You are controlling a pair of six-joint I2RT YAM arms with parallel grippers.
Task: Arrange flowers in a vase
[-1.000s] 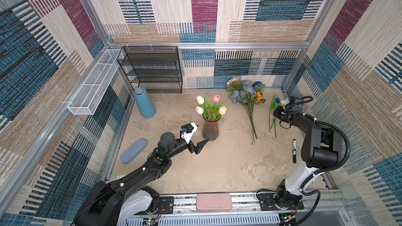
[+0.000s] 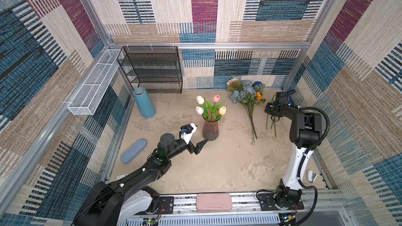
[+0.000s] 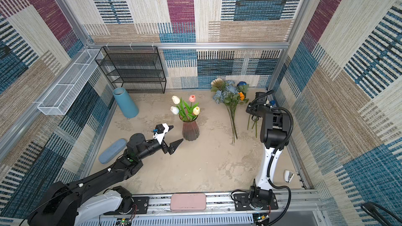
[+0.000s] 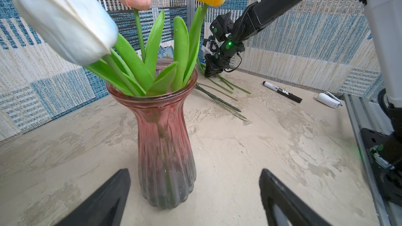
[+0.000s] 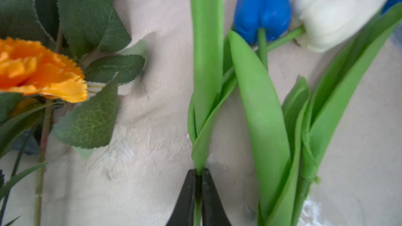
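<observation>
The ribbed pink-grey glass vase [image 2: 210, 130] stands upright in mid-table, holding several white, pink and yellow tulips [image 2: 216, 98]. Beside its lower left, my left gripper is open; the vase stands beyond its fingertips, free of them. At the far right, my right gripper is shut on a thin green stem [image 5: 197, 215], whose long leaves [image 5: 206, 46] run upward; this flower's head is the white tulip at the upper right of the right wrist view. To its right lie a blue tulip [image 5: 261, 8] and a white tulip [image 5: 345, 10]. A mixed bunch with an orange flower [image 5: 39, 69] lies to the left.
A blue vase [image 2: 144, 103] and a black wire rack [image 2: 152, 71] stand at the back left. The blue-grey case [image 2: 133, 150] lies front left. A marker [image 4: 281, 91] lies on the right side. Front centre is clear.
My right gripper has moved left onto the loose tulip stems, and its arm now covers the marker in the top left view. The left arm and vase appear unchanged.
</observation>
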